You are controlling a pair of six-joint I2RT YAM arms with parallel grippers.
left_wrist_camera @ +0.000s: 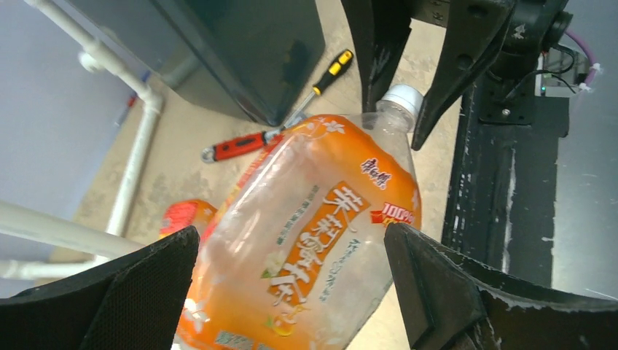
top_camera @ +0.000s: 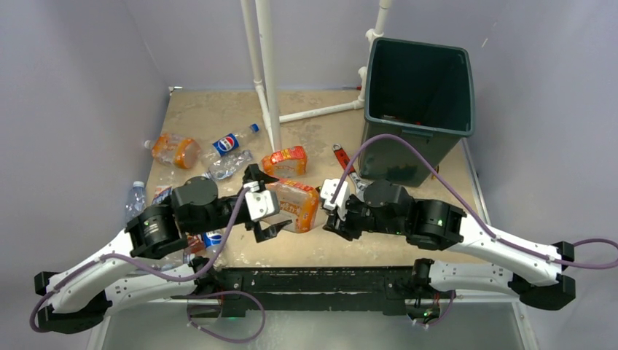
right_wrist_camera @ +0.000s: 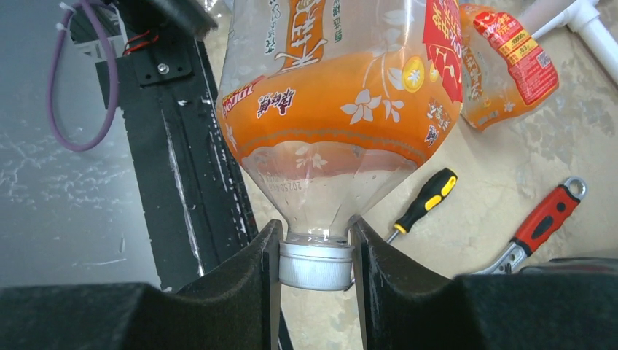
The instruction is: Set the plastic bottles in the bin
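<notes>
My right gripper is shut on the neck of a large orange-labelled bottle (right_wrist_camera: 328,131), just by its white cap (right_wrist_camera: 317,266). In the top view this bottle (top_camera: 295,205) lies between the two arms. My left gripper (top_camera: 273,208) stands open at its base end. In the left wrist view the bottle (left_wrist_camera: 299,240) reaches between the spread left fingers, its base running out of frame. The green bin (top_camera: 419,87) stands at the back right. Several bottles lie on the left, among them an orange one (top_camera: 175,150) and a Pepsi one (top_camera: 226,144).
Another orange-labelled bottle (top_camera: 286,162) lies behind the held one, close to the white pipes (top_camera: 268,80). A red-handled wrench (right_wrist_camera: 546,219) and a yellow-black screwdriver (right_wrist_camera: 428,197) lie on the floor near the bin. The front middle of the floor is clear.
</notes>
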